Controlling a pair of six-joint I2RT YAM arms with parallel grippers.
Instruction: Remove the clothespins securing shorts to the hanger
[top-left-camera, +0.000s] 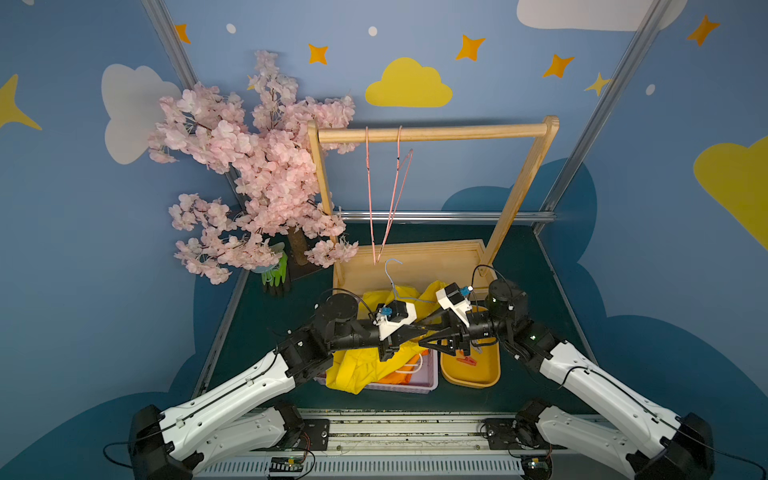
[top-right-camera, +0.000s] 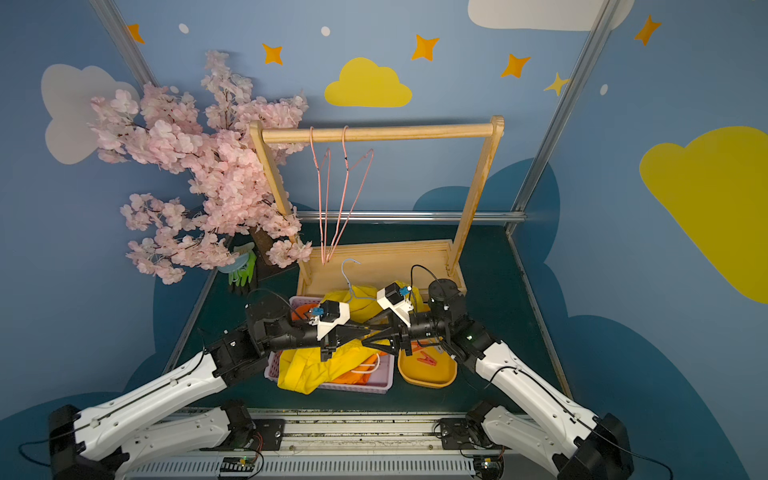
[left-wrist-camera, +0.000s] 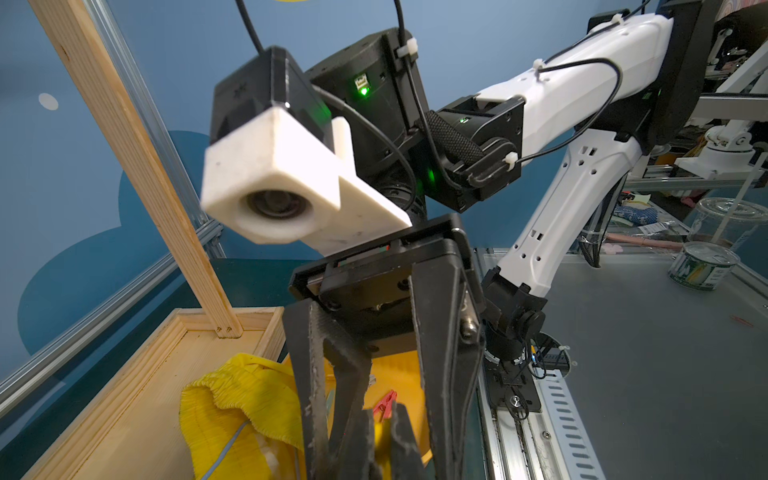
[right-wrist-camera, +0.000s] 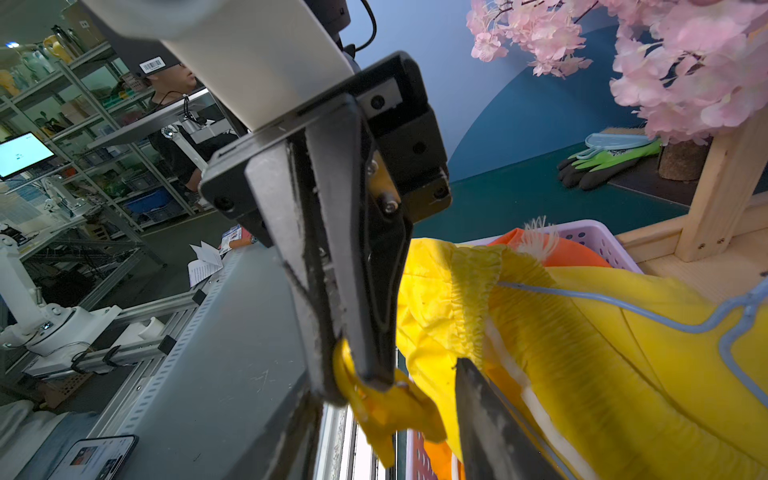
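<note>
The yellow shorts (top-left-camera: 353, 369) lie over the lilac basket (top-left-camera: 429, 384), with the light blue hanger (right-wrist-camera: 624, 302) at their waistband. My left gripper is shut on a yellow clothespin (right-wrist-camera: 412, 412), which sticks out past its fingertips in the right wrist view. Facing it, my right gripper stands open, one finger on each side of that clothespin; whether the fingers touch it cannot be told. In the yellow bin (top-left-camera: 496, 360) on the right lies a red clothespin (left-wrist-camera: 384, 405). The grippers hide part of the shorts in both top views.
The wooden rack (top-left-camera: 436, 134) stands behind, with pink hangers (top-left-camera: 370, 192) on its bar. A pink blossom tree (top-left-camera: 280, 172) and green gloves (top-left-camera: 276, 273) are at the left. Orange cloth (top-left-camera: 397, 376) shows in the basket. Table to the right of the bin is clear.
</note>
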